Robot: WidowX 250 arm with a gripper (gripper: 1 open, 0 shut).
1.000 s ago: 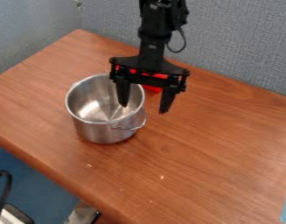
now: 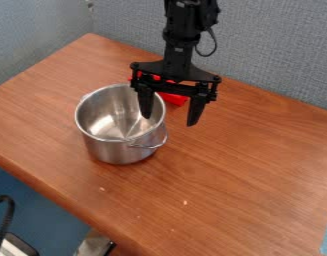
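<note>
A shiny steel pot [image 2: 110, 128] with a wire handle stands on the wooden table, left of centre. My black gripper [image 2: 169, 110] hangs from above at the pot's right rim, open, its left finger over the pot's mouth and its right finger outside, to the right. Behind the gripper a red object [image 2: 174, 98] lies on the table, mostly hidden by it.
The wooden table [image 2: 246, 180] is clear to the right and front. A grey padded wall [image 2: 273, 50] stands behind. A black cable and a metal piece lie off the table's front-left edge.
My gripper has shifted slightly to the right. The pot looks unmoved.
</note>
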